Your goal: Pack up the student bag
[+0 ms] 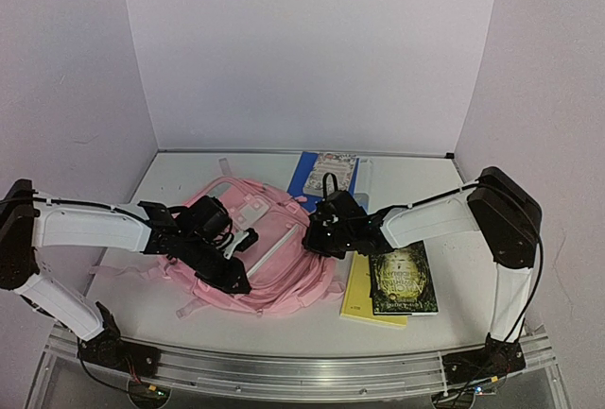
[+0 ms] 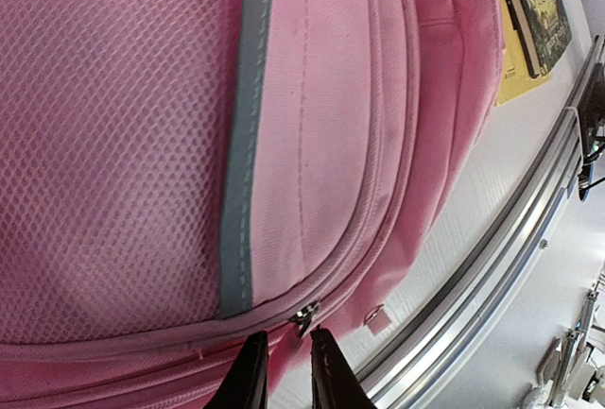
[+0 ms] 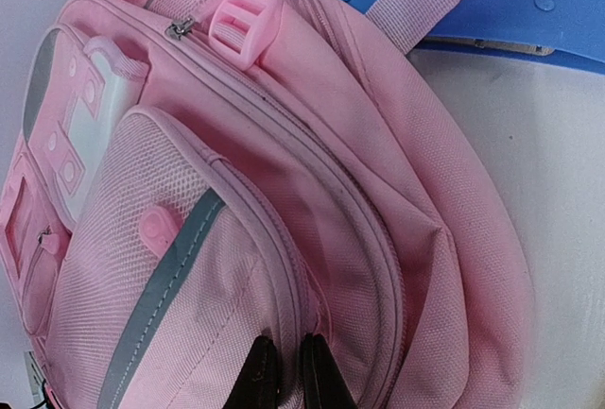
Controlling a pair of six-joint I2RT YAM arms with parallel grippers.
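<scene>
A pink student bag (image 1: 274,230) lies flat on the left half of the table. In the right wrist view, my right gripper is shut on the piped edge of the bag's front pocket, with the pink fabric between its fingers. Over the bag's near side, my left gripper stands slightly open. A metal zipper pull (image 2: 302,317) shows at its fingertips, roughly in line with the gap; whether they touch it I cannot tell. Right of the bag, a dark book (image 1: 404,280) rests on a yellow book (image 1: 357,294).
Behind the bag lies a blue folder (image 1: 301,182) with a patterned grey book (image 1: 331,173) on it. White table (image 1: 425,178) is bare at the back right. A metal rail (image 1: 284,360) runs along the front edge.
</scene>
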